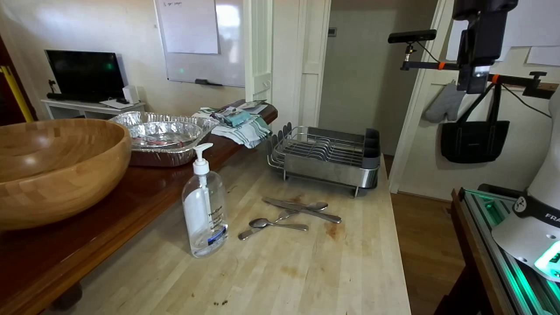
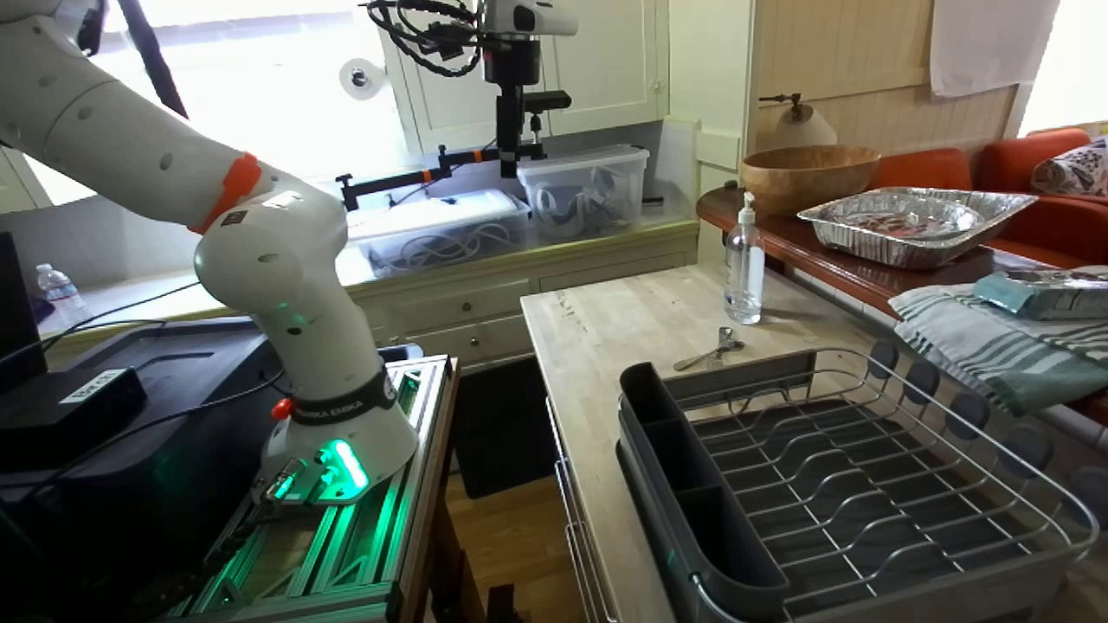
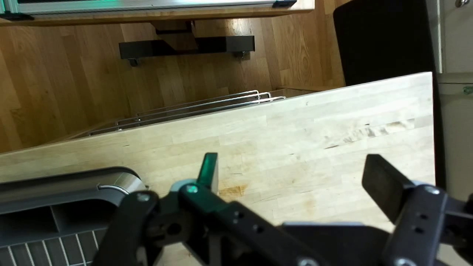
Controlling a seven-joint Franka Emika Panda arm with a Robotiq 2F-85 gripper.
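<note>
My gripper is open, its two fingers wide apart with nothing between them. It hangs high above the counter in the exterior views, fingers pointing down. Several pieces of cutlery, among them a knife point(image 1: 309, 209) and a spoon point(image 1: 278, 225), lie crossed on the wooden counter point(image 1: 325, 278). A clear pump bottle point(image 1: 205, 215) stands upright beside them. Behind the cutlery is a dish rack point(image 1: 323, 168) with no dishes in it; the dark cutlery holder point(image 2: 691, 478) along its side looks empty. The wrist view shows bare counter between the fingers.
A large wooden bowl point(image 1: 63, 168) and foil trays point(image 2: 914, 223) sit on the adjoining dark table, with striped towels point(image 2: 966, 322) nearby. A floor gap separates my base point(image 2: 343, 446) from the counter. The counter's near part in exterior view 1 is mostly clear.
</note>
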